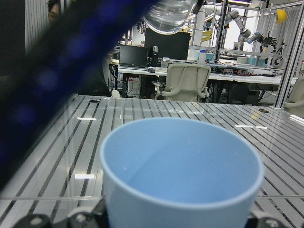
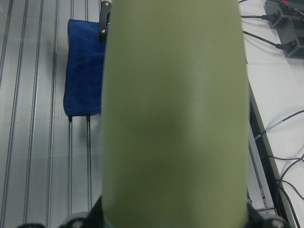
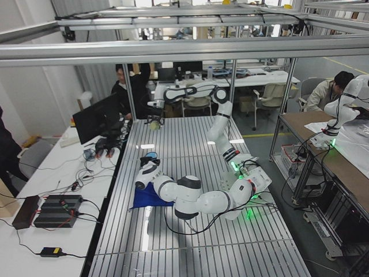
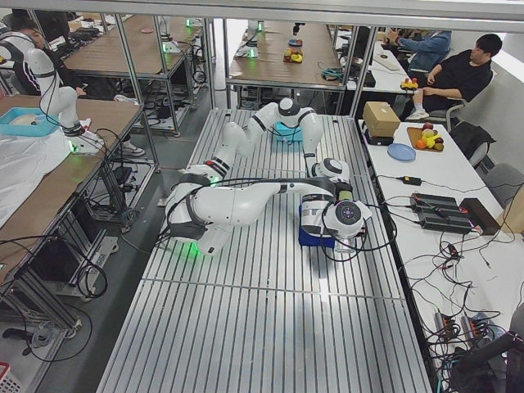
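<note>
My left gripper (image 3: 149,160) is shut on a light blue cup (image 1: 183,180), beside a blue cloth (image 3: 151,196) on the slatted table in the camera left view. The cup's open top fills the lower middle of the left wrist view. My right gripper (image 3: 155,120) is higher, toward the far end of the table, shut on a pale green cup (image 2: 173,118) that fills the middle of the right wrist view. A dark blue blurred shape crosses the left wrist view's upper left; what it is I cannot tell.
The slatted table (image 4: 246,344) has wide bare areas. A white side desk (image 3: 69,242) holds a monitor, power units and cables. A light blue bin (image 4: 290,129) shows at the far end in the camera right view. Metal frame posts and beams surround the workspace; people sit beyond.
</note>
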